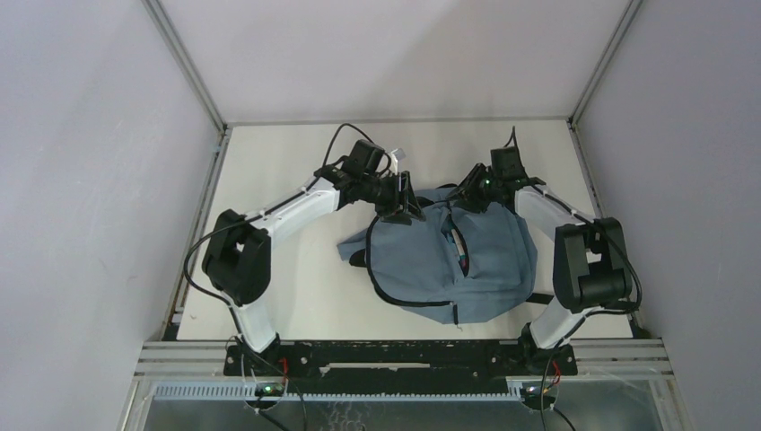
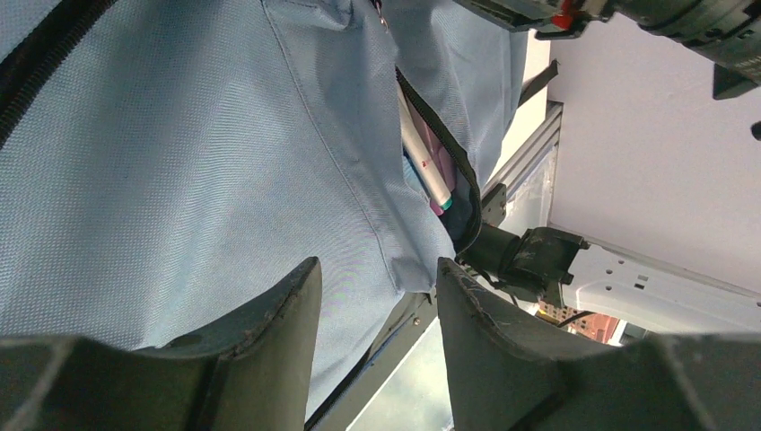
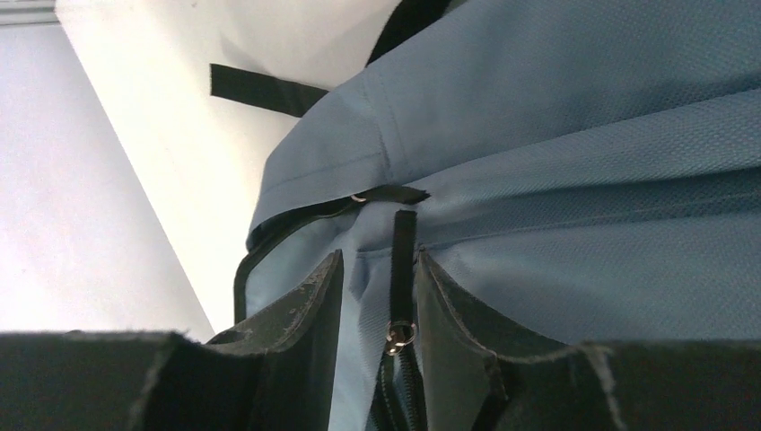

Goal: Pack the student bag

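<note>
The blue-grey bag lies flat on the table, its black zipper edges showing. A front pocket gapes open; a white pen and something pink show inside. Above the bag's upper left part, my left gripper is open and empty, with bag cloth below it. My right gripper stands partly open at the pocket zipper's upper end. A black pull strap with a metal ring stands between its fingers, close to the right-hand one, with a gap on the other side.
Bare white table lies left of the bag. A black strap sticks out past the bag's edge onto the table. Both arms reach over the bag's top, their grippers close together.
</note>
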